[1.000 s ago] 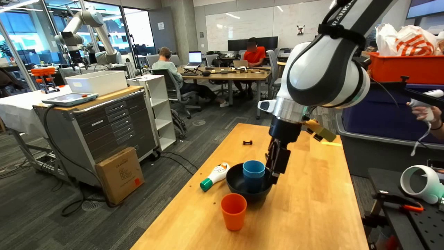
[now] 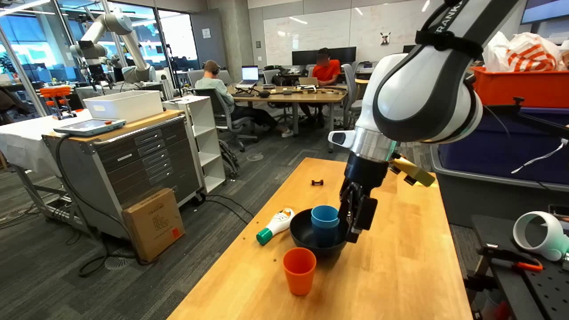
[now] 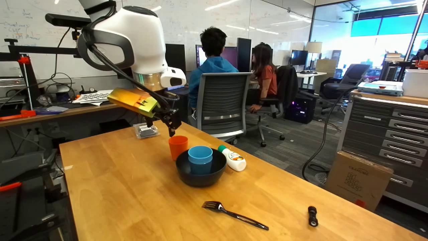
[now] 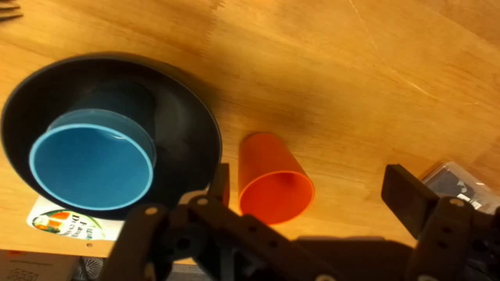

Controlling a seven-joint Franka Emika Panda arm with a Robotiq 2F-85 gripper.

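Observation:
A black bowl holds a pair of stacked blue cups standing upright. Beside it an orange cup stands upright on the table, apart from the bowl in exterior view 1. My gripper hangs above the table with its fingers open and nothing held. In the wrist view its fingers are spread wide, and the orange cup shows between them, nearer the left one. The left finger overlaps the edge of the bowl in that view; whether they touch I cannot tell.
A white bottle with a green cap lies by the bowl near the table edge. A black fork and a small black object lie on the table. Behind the orange cup sits a clear packet.
The arm has shifted slightly to the right in exterior view 1, and the gripper sits a little lower there. Bowl, cups and bottle have stayed where they were.

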